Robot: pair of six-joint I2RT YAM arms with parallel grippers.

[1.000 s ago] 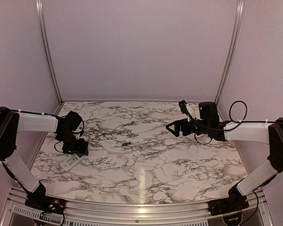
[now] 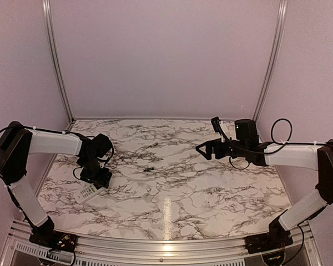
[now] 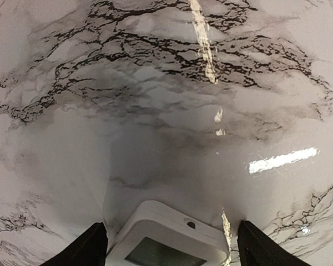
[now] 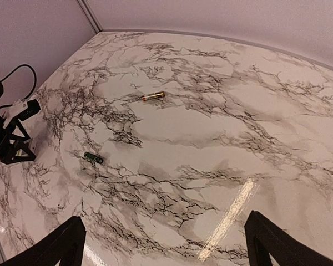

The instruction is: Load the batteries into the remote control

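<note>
The white remote control [image 2: 87,192] lies at the front left under my left gripper [image 2: 102,178]. In the left wrist view the top end of the remote [image 3: 175,233] sits between that gripper's partly open fingers; firm contact is unclear. A dark green battery [image 4: 94,157] and a copper-and-silver battery [image 4: 153,96] lie apart on the middle of the table. My right gripper [image 2: 204,148] hangs over the right side of the table, open and empty.
The marble table [image 2: 222,199] is clear apart from these items, with free room at centre and right. Walls and metal rails [image 2: 161,244] border it.
My left arm has moved to the right, and the remote appears shifted slightly right with it. The right arm has stayed still.
</note>
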